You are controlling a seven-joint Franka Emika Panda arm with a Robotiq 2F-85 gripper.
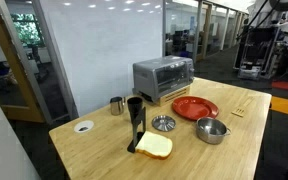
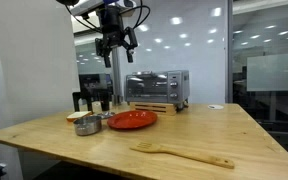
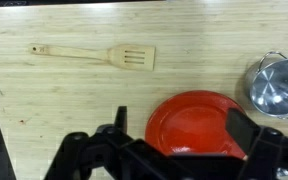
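Note:
High above the table, my gripper [image 2: 118,56] hangs open, its fingers spread wide and nothing between them. Beneath it in the wrist view lies a round red plate [image 3: 189,122], with part of its near side hidden by the gripper. A wooden slotted spatula [image 3: 109,55] rests flat beyond the plate, its handle toward the left. To the right of the plate stands a small metal pot [image 3: 277,86] with a wire handle. In exterior view 1, a slice of bread [image 1: 154,146] lies on the table beside a tall black object [image 1: 136,122].
A silver toaster oven [image 1: 164,77] stands on a wooden rack [image 1: 174,96] behind the plate. A metal lid or shallow dish [image 1: 163,123], a metal cup [image 1: 116,105] and a white disc [image 1: 83,127] are on the table. Bare tabletop [image 2: 224,125] surrounds the spatula.

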